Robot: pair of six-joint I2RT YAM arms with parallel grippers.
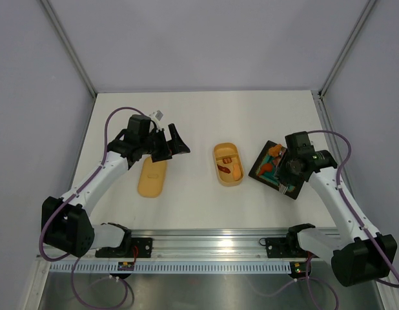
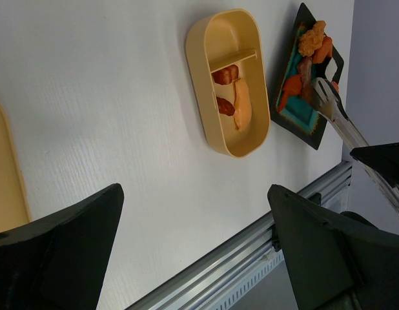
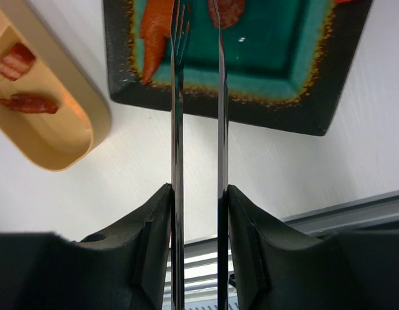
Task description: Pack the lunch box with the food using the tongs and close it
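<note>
The lunch box (image 1: pixel 227 155) is a tan divided container at centre, holding red meat pieces (image 3: pixel 25 103) and an orange piece (image 2: pixel 241 103). A tan lid (image 1: pixel 150 184) lies to its left. A dark square plate (image 3: pixel 270 113) with a teal middle carries fried and orange food (image 2: pixel 310 40). Over it my right gripper holds its long metal tong tips apart, above the orange food and a brown round piece (image 3: pixel 228 10). My left gripper (image 1: pixel 177 139) hangs open and empty, left of the lunch box.
The white table (image 1: pixel 206 116) is clear at the back and front centre. A metal rail (image 1: pixel 186 234) runs along the front edge. Walls bound the left, right and back.
</note>
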